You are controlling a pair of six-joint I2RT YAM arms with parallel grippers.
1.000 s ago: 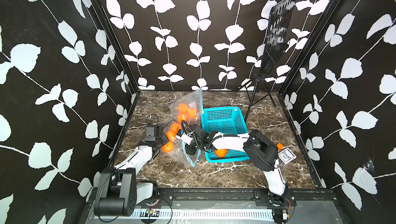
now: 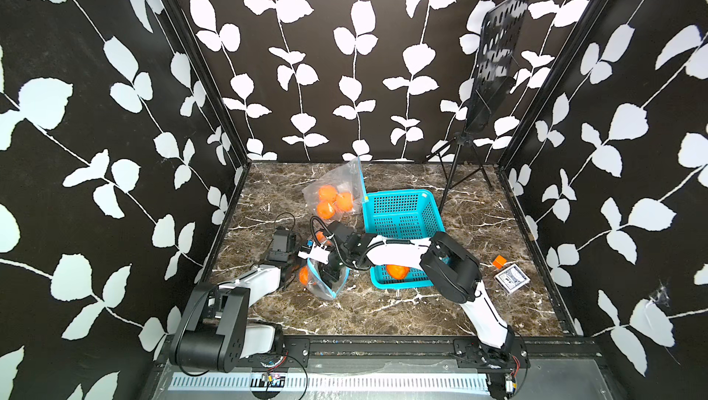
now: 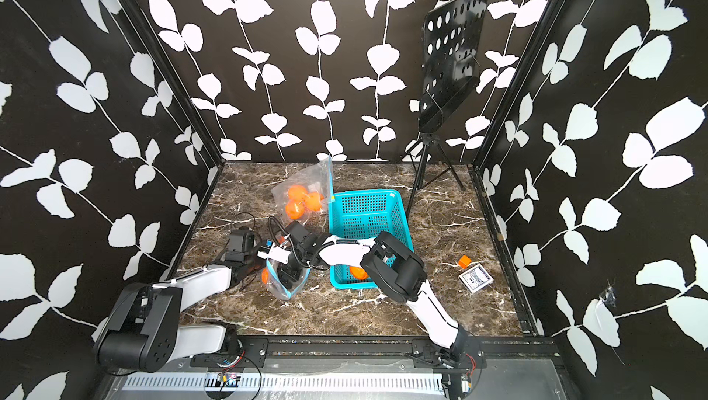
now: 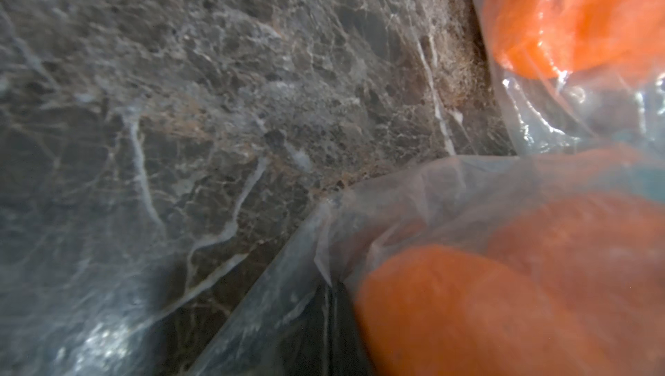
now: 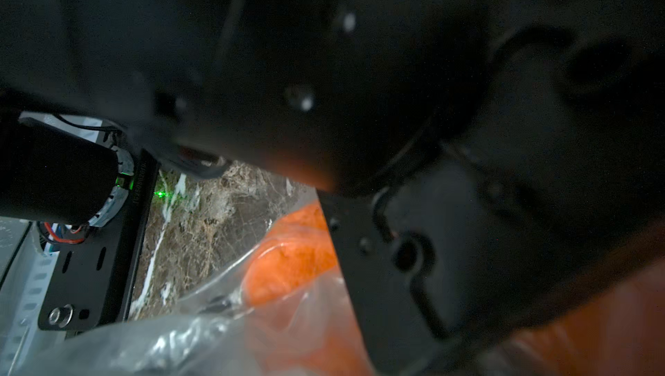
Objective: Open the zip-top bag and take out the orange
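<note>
A clear zip bag (image 2: 327,286) with oranges lies at the front left, largely covered by both arms. My right gripper (image 2: 329,263) reaches down into its blue-edged opening; its fingertips and whether it holds anything are hidden, and its wrist view is mostly dark housing. My left gripper (image 2: 293,256) is low at the bag's left side; in its wrist view oranges (image 4: 443,306) show through the plastic, and its shut fingers are visible. A second bag (image 2: 345,175) of oranges lies behind.
A turquoise basket (image 2: 402,208) right of the bags holds an orange (image 2: 397,271). An orange cube (image 2: 499,261) and a card box (image 2: 512,278) lie at the right. A black stand (image 2: 461,142) rises at the back.
My right gripper and the front bag have shifted left, toward the left gripper, which has moved slightly right. The oranges in that bag are now more hidden.
</note>
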